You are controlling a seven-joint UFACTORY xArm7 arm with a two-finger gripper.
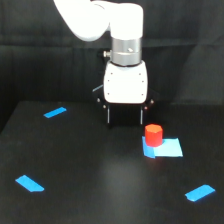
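A red cylinder-like block (153, 135) stands on a pair of overlapping squares, one light blue (169, 147) and one darker blue beneath it, at the right of the table. The white gripper (127, 113) hangs above the table a little left of the block and behind it, its thin dark fingers spread open with nothing visible between them.
Blue tape strips mark the black table: at the back left (55, 112), front left (30, 184) and front right (200, 192). The middle and front of the table are clear.
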